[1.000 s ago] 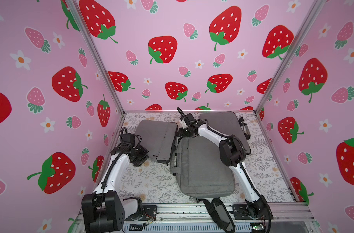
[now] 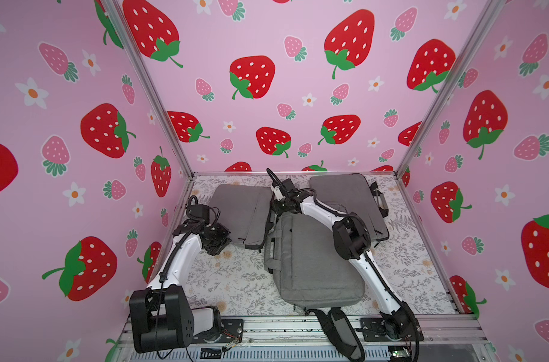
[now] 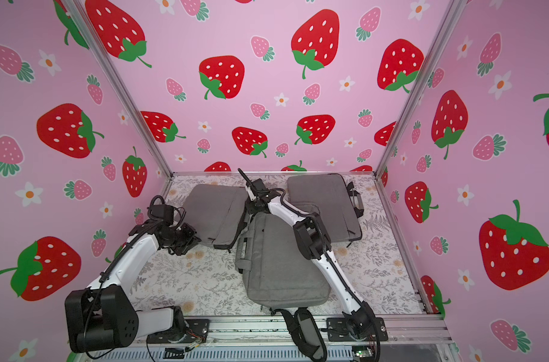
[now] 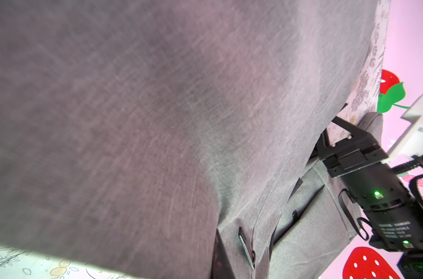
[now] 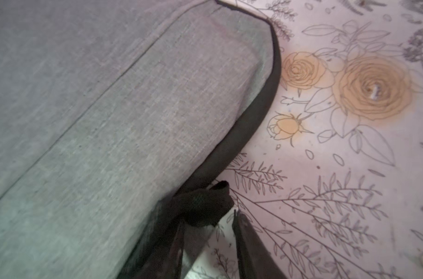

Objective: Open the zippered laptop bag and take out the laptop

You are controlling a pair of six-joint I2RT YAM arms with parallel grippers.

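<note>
A grey laptop bag [image 2: 241, 208] lies at the back left, its black-edged side facing right. My left gripper [image 2: 224, 242] is at its front left corner, shut on grey cloth; that cloth fills the left wrist view and hides most of the fingers. At the bag's right edge is my right gripper [image 2: 275, 208]. In the right wrist view its fingers [image 5: 178, 253] stand part open, a gap between them, just short of a bunched piece of black fabric [image 5: 204, 204] on the bag's black edging [image 5: 248, 125]. No laptop shows.
A larger grey bag [image 2: 325, 271] lies close by at the front middle, under the right arm, its strap [image 2: 340, 331] hanging over the front edge. Another grey bag [image 2: 346, 190] rests at the back right. Bare table [image 2: 226, 283] shows at front left.
The back left bag has shifted slightly left and back. My right gripper has moved a little to the left, back and down; the left gripper has moved slightly back with the bag.
</note>
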